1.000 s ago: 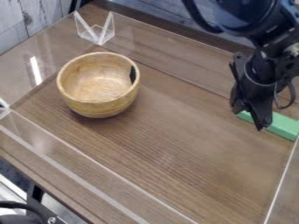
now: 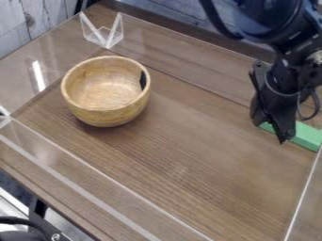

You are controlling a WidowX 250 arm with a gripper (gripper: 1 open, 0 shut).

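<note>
The black gripper (image 2: 262,128) is at the right of the view, low over a green block (image 2: 302,136) on the wooden table (image 2: 176,165). Its lower end overlaps the block's left part, so whether it touches the block cannot be seen. The fingers look close together, shut, with nothing clearly visible between them.
A wooden bowl (image 2: 104,115) stands at the left. A clear angular object (image 2: 104,30) is at the back left. The middle and front of the table are free. A black cable or part lies at the bottom left corner.
The gripper has shifted very slightly over about the last second. The bowl and the block look unchanged.
</note>
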